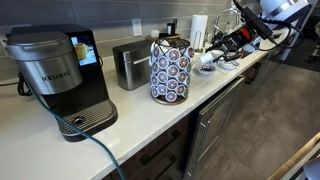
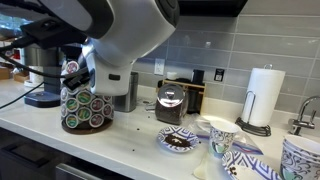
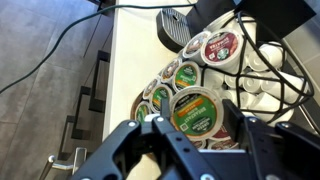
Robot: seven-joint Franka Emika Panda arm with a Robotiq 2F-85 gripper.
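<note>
A coffee pod (image 3: 196,114) with a green and red lid sits between the fingertips of my gripper in the wrist view, and the fingers are shut on it. Just beyond it stands the pod carousel (image 1: 171,74), its sides covered with round pods and its top framed in dark wire. In exterior view 2 the arm covers the top of the carousel (image 2: 86,112) and hides the fingers. The coffee maker (image 1: 70,85) stands at the left of the counter in exterior view 1, its drip tray empty.
A grey metal toaster (image 1: 132,64) stands behind, between coffee maker and carousel. Patterned plates (image 2: 178,140), cups (image 2: 222,136) and a paper towel roll (image 2: 263,97) occupy the counter's other end. A green cable (image 1: 85,137) crosses the front. Counter between coffee maker and carousel is clear except for the toaster.
</note>
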